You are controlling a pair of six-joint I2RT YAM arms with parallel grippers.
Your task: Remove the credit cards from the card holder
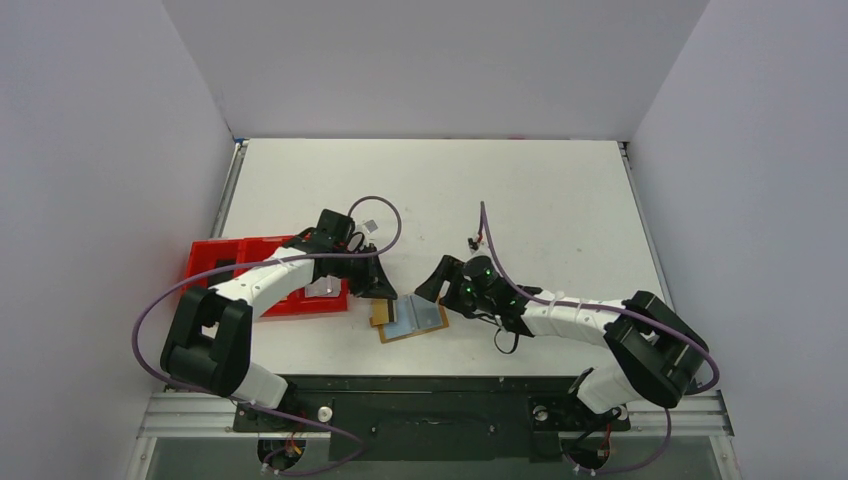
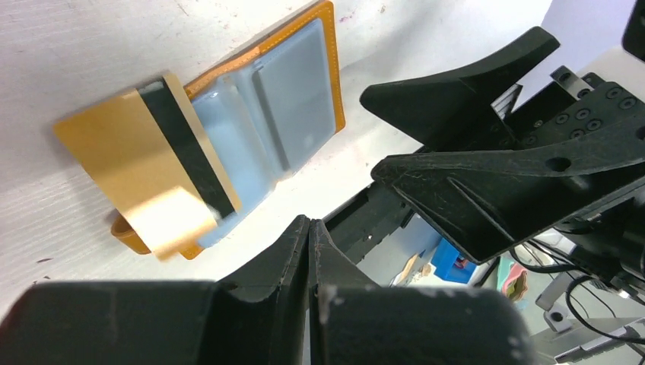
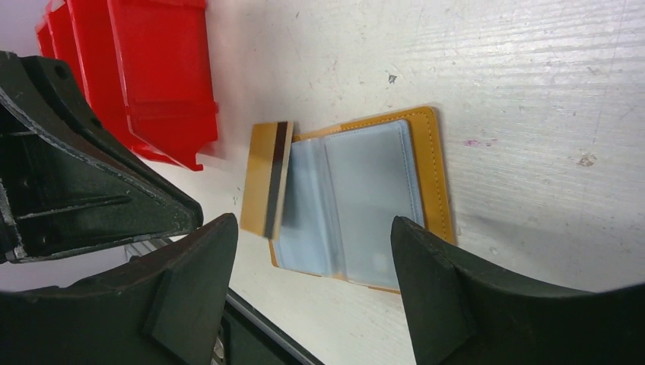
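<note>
The card holder, tan-edged with clear bluish sleeves [image 2: 293, 99], lies unfolded on the table. A gold card [image 2: 125, 156] with a dark stripe leans over its left end, partly covering the clasp strap. The right wrist view shows the card [image 3: 262, 175] tilted, reaching past the holder's left side. My left gripper has its tips together beside the card, with a gap to it and nothing visible between them. Above the right half of the holder, my right gripper is open; its fingers [image 3: 213, 258] stand far apart with no card between.
A red divided tray [image 1: 255, 250] stands left of the holder, under the left arm. Both grippers hover close together over the holder. The white table [image 1: 440, 185] behind them and to the right is clear.
</note>
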